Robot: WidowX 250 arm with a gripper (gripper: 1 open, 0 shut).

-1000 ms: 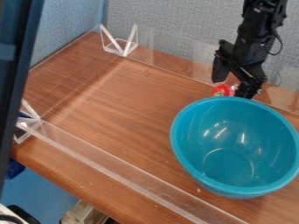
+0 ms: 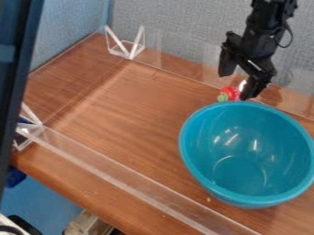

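Note:
My black gripper hangs at the upper right, open, above and behind a large teal bowl on the wooden table. A small red object with some green on it lies on the table just below the fingers, behind the bowl's rim.
Clear plastic walls edge the table, with white corner brackets at the back left and left front. The left and middle of the table are bare. A dark post stands along the left edge of the view.
My gripper has shifted slightly up and left in the view, and more of the green on the red object shows. The bowl looks unmoved.

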